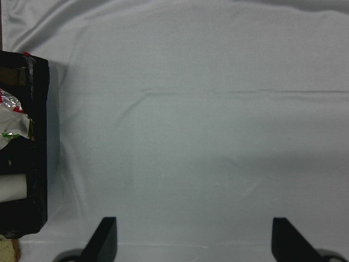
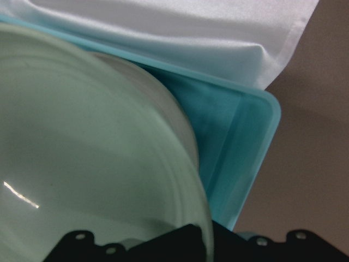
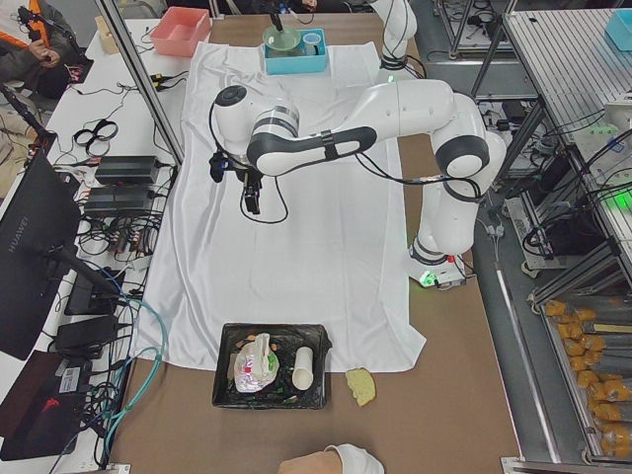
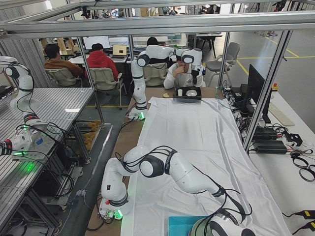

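Observation:
In the right wrist view a pale green bowl (image 2: 82,136) is held at its rim by my right gripper, whose fingers sit at the bottom edge. It is over a light blue bin (image 2: 245,158) with a pale dish (image 2: 172,114) beneath. In the camera left view the bowl (image 3: 280,39) is at the bin's top, beside a small cup (image 3: 312,43). My left gripper hovers open over the white cloth (image 1: 191,136), beside a black tray (image 1: 35,180) holding a wrapper (image 1: 11,123) and a white cylinder (image 1: 11,188).
A slice of bread lies right of the black tray, and a person's hand (image 3: 311,464) is at the near edge. A pink bin (image 3: 181,30) stands at the far left. The middle of the cloth is clear beneath the left arm.

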